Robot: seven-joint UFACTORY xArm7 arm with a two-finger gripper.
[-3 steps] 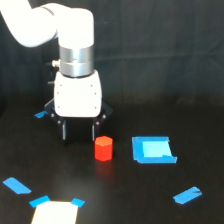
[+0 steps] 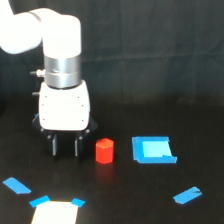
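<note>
A small red block (image 2: 104,150) sits on the dark table, right of the arm. My gripper (image 2: 66,147) hangs pointing down to the left of the block and apart from it. Its two dark fingers (image 2: 54,146) are spread, and nothing shows between them. How high the fingertips are above the table is hard to judge.
A light square framed in blue tape (image 2: 156,149) lies to the block's right. In front is a pale square (image 2: 55,213) with blue tape at its corners. Blue tape strips lie at front left (image 2: 17,186) and front right (image 2: 187,195). Bare table surrounds the block.
My gripper has shifted left and lower in the view, farther from the red block. A bit of blue tape seen behind the arm earlier is now mostly hidden. The block has not moved.
</note>
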